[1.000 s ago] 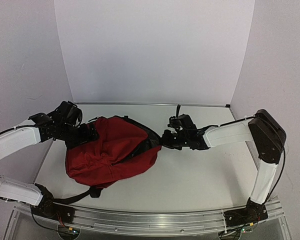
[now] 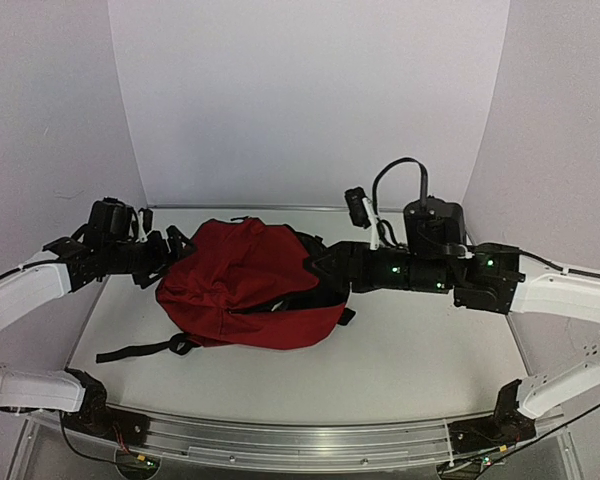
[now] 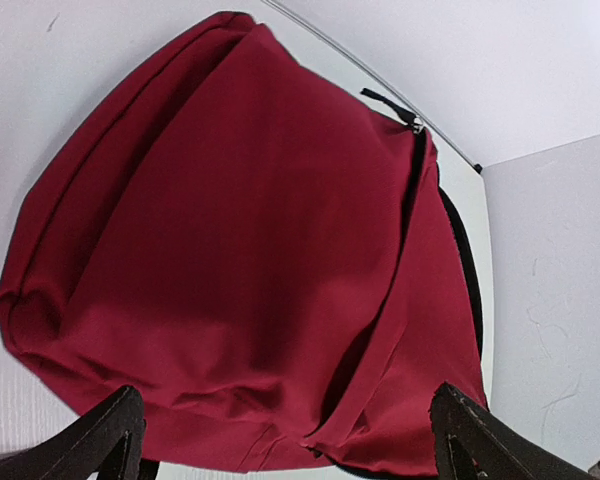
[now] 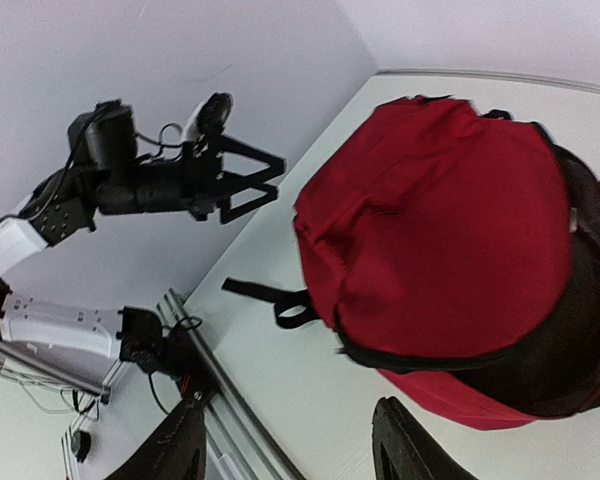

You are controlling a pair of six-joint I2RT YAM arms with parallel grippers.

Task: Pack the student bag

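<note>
A red student bag [image 2: 245, 262] lies on its side on the white table. Its dark opening [image 2: 305, 298] faces right, and a small pale item [image 2: 280, 304] shows inside, too small to make out. Over the bag's left edge is my left gripper [image 2: 168, 262], its fingers spread wide; the right wrist view shows this left gripper empty. Red cloth [image 3: 250, 230] fills most of the left wrist view. My right gripper [image 2: 325, 262] hangs above the opening's side in the top view; in the right wrist view its fingers [image 4: 395, 440] stand apart with nothing between them.
A black strap [image 2: 135, 352] trails from the bag toward the front left. Bare table [image 2: 420, 360] lies to the right and in front. Walls enclose the left, right [image 2: 555, 150] and back, and a metal rail [image 2: 280, 432] runs along the front.
The bag has shifted right and slightly turned, with its opening wider. The right gripper rose over the bag. The left gripper moved toward the left.
</note>
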